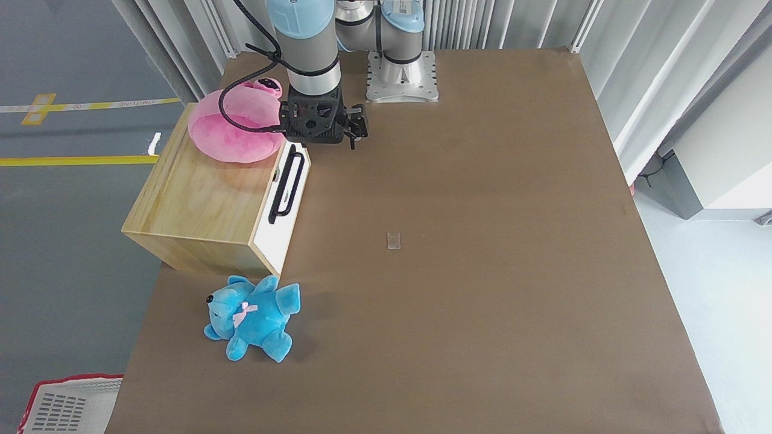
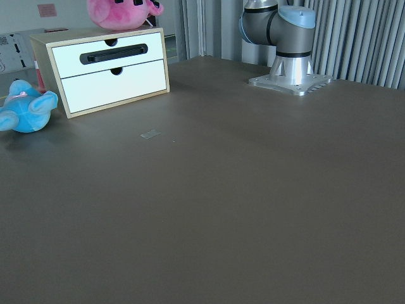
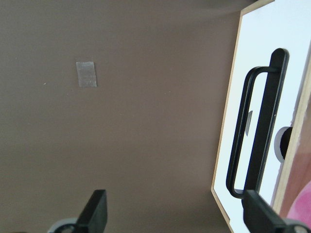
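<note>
My gripper is high at the back of the table, open, with nothing seen between its fingers. A wooden two-drawer cabinet (image 1: pixel 195 202) with white fronts and a black handle (image 2: pixel 112 55) stands on the left side, both drawers closed. In the wrist view the handle (image 3: pixel 262 131) lies at the right, just above my right finger. A pink plush toy (image 1: pixel 235 130) rests on the cabinet top, partly behind my arm in the front view. A blue plush bear (image 1: pixel 253 318) lies on the table in front of the cabinet.
The brown table (image 1: pixel 521 253) is mostly clear across its middle and right. A small translucent patch (image 1: pixel 394 241) lies near the middle. A red-rimmed white basket (image 1: pixel 69 405) is off the table at the lower left. The arm's base plate is at the back edge.
</note>
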